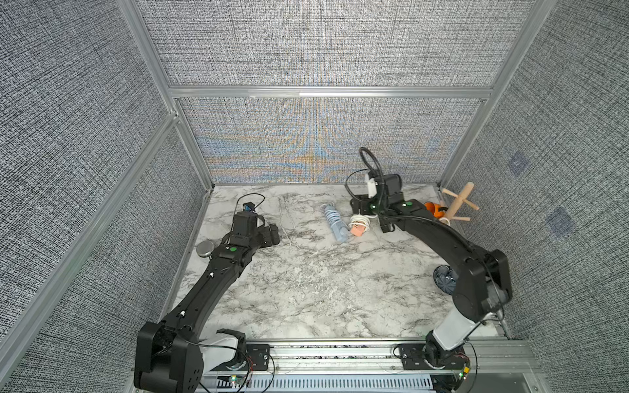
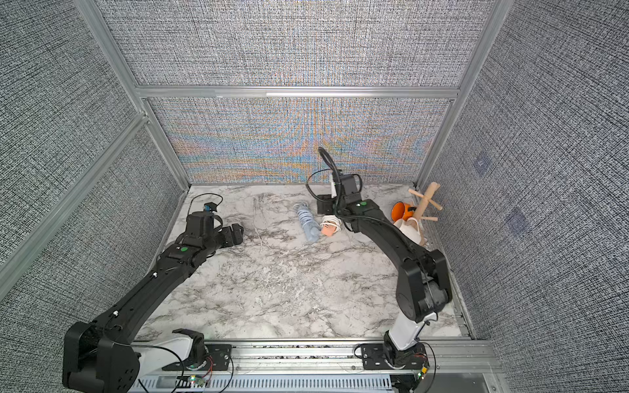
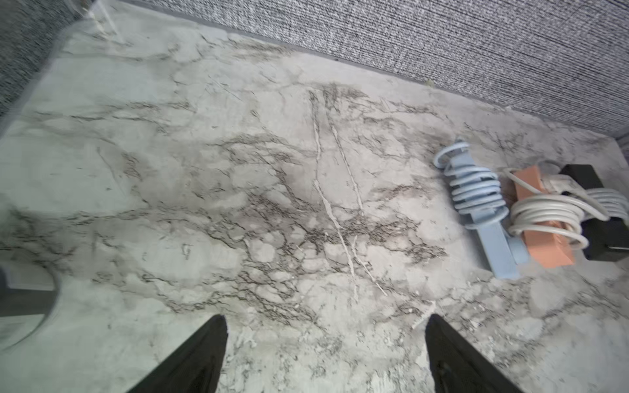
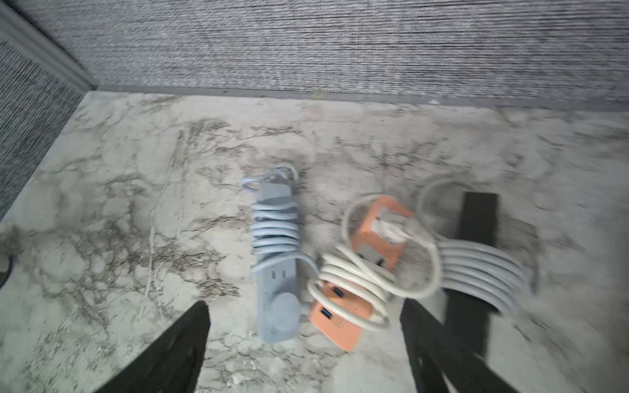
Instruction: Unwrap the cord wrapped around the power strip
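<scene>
Three power strips with wrapped cords lie side by side at back centre: blue (image 3: 500, 252), orange with white cord (image 3: 549, 250), and black (image 4: 477, 216) with grey cord, largely hidden under my right arm in both top views. My right gripper hangs open above them, nothing visible between its fingers; its wrist view shows all three, the black one blurred. My left gripper is open over bare table, left of the strips, with nothing between its fingers.
An orange mug (image 2: 399, 211) and wooden rack (image 2: 429, 193) stand at back right. A dark ribbed container (image 1: 445, 279) is at right, a metal lid (image 1: 205, 247) at left. The middle front is clear.
</scene>
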